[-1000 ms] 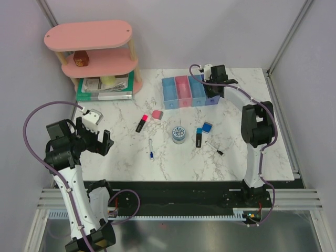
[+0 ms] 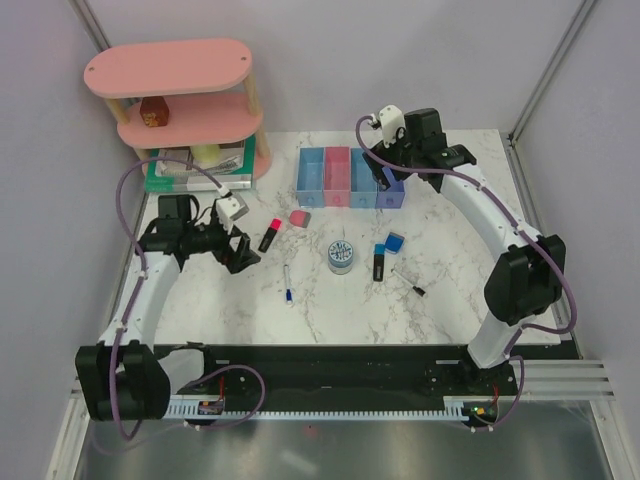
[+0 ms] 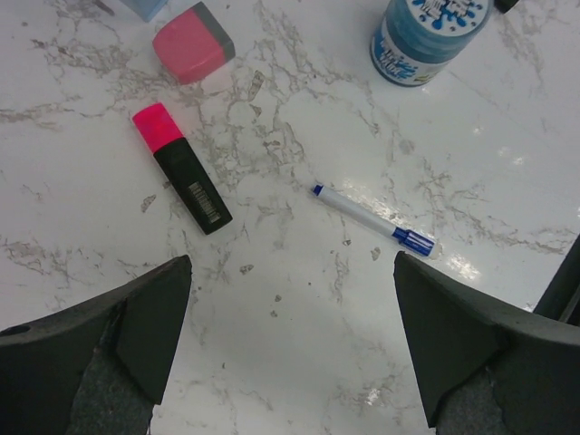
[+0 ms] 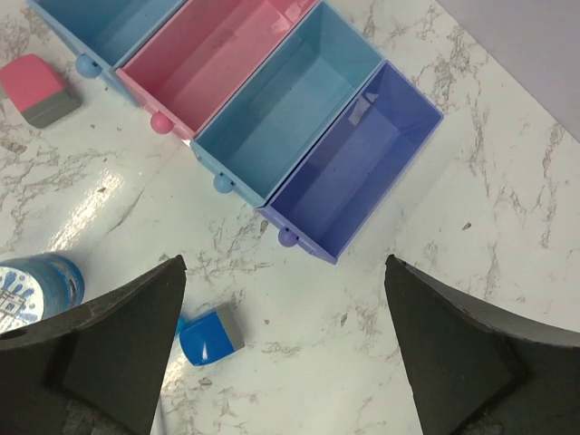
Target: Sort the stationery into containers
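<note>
Four joined bins stand at the back: a left blue bin [image 2: 311,178], a pink bin [image 2: 337,178], another blue bin [image 4: 288,104] and a purple bin [image 4: 358,163]. My right gripper [image 2: 377,170] hangs open above the right-hand bins, nothing between its fingers. Open and empty, my left gripper [image 2: 240,255] is over the table beside the pink-capped black highlighter [image 3: 184,169]. A white marker with a blue cap [image 3: 373,219] lies to its right. Farther off are a pink eraser [image 3: 193,43], a blue-capped black highlighter [image 2: 379,264], a blue eraser [image 4: 211,337] and a black-capped marker [image 2: 408,283].
A round blue-and-white jar [image 2: 341,256] stands mid-table among the stationery. A pink shelf [image 2: 190,120] with books [image 2: 200,170] beneath occupies the back left. The table's right side is clear.
The bins have shifted left and straightened over the last second. Compared with a second ago, the right gripper is higher; the left gripper is further right, nearer the pink-capped highlighter.
</note>
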